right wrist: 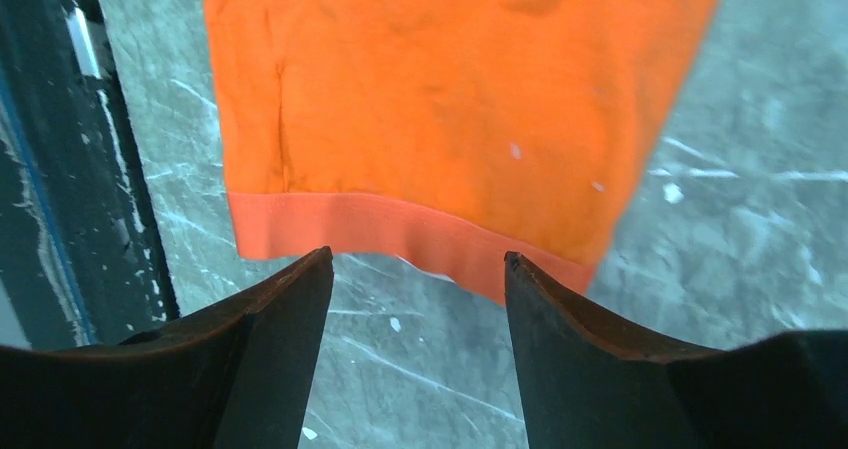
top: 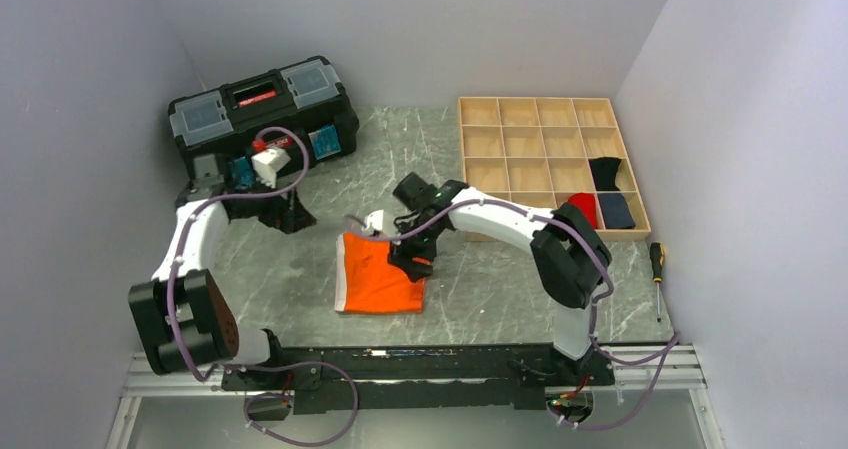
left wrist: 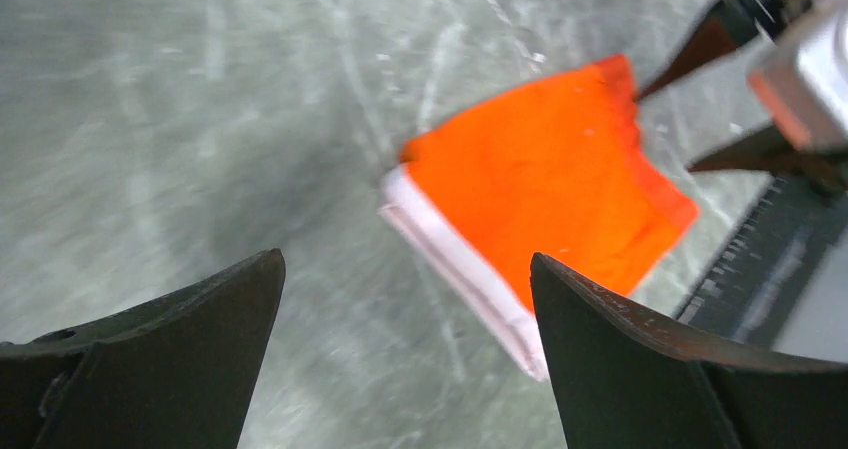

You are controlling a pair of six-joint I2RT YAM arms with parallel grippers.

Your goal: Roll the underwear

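The orange underwear (top: pixel 375 284) lies flat on the grey marbled table, folded to a rough rectangle with its pale waistband (top: pixel 341 274) along the left side. Over its right part hovers my right gripper (top: pixel 412 266), fingers apart; in the right wrist view the cloth's near hem (right wrist: pixel 400 231) lies just past the fingertips, and nothing sits between them. My left gripper (top: pixel 300 219) is open and empty, up and to the left of the cloth. From the left wrist view the waistband (left wrist: pixel 465 264) shows ahead, near the right finger (left wrist: pixel 620 339).
A wooden organizer (top: pixel 520 174) stands at back right, with red cloth (top: pixel 584 207) and dark cloths in some compartments. The black toolbox (top: pixel 265 114) sits behind the left arm. A screwdriver (top: pixel 657 269) lies at the right edge. Table front-right is bare except for the screwdriver.
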